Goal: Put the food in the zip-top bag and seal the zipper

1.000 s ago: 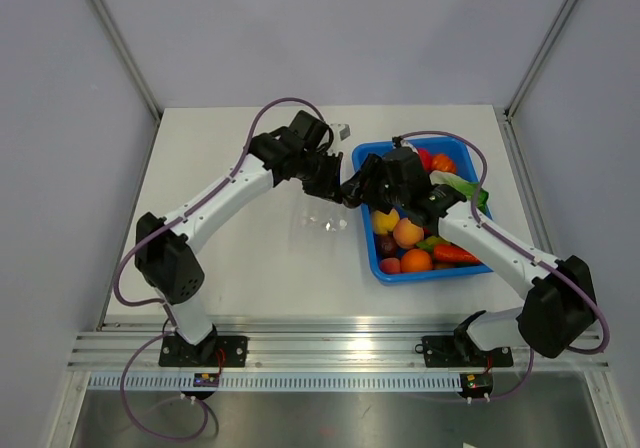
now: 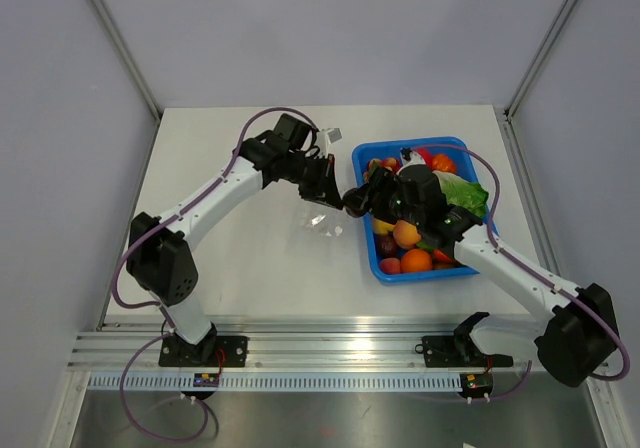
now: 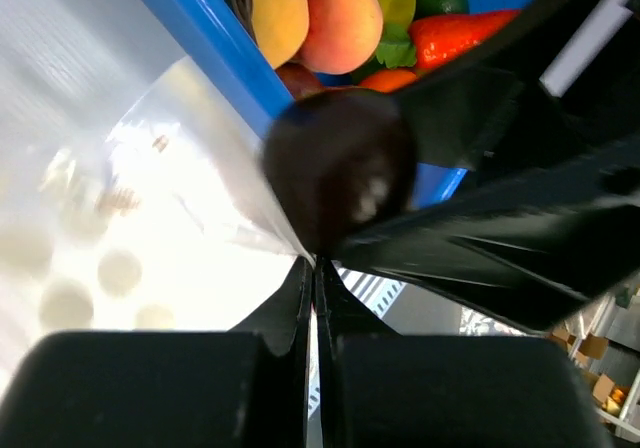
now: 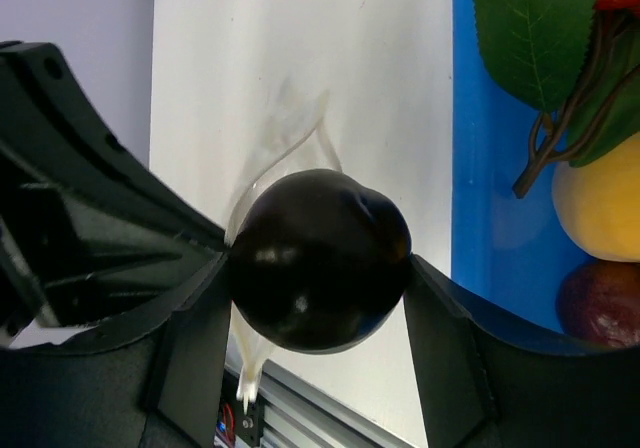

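The clear zip top bag (image 3: pixel 180 168) hangs from my left gripper, which is shut on its edge, as the left wrist view shows. Just above and beside the bag, my right gripper holds a round, dark, glossy food (image 4: pixel 316 248), probably a plum or eggplant, between its fingers. The left arm's black fingers lie close beside that food in the right wrist view. The bag's mouth is partly hidden behind the food.
A blue bin (image 2: pixel 420 278) full of mixed fruit and vegetables sits to the right, beneath my right arm. The white table (image 2: pixel 240 258) is clear on the left and at the front.
In the top view my left gripper has moved slightly down and its arm tilted. My right arm has swung toward the front right at its elbow, the dark food still in the gripper.
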